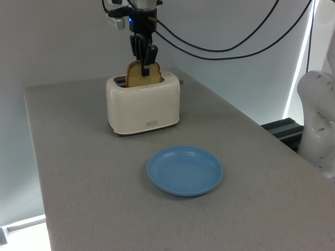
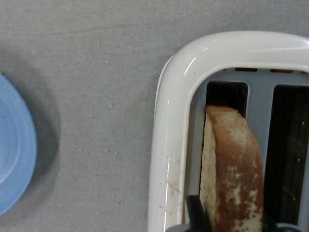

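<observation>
A white two-slot toaster stands at the back of the table, a slice of bread upright in one slot and sticking out of the top. My gripper reaches down from above onto the top of that slice; whether its fingers are closed on it I cannot tell. In the wrist view the bread fills part of the left slot of the toaster, with dark gripper parts at the bottom edge, mostly hidden by the slice. The right slot is empty.
A blue plate lies empty in front of the toaster, slightly right; its rim shows at the left of the wrist view. The grey table is otherwise clear. A white robot body stands beyond the right edge, and cables hang above.
</observation>
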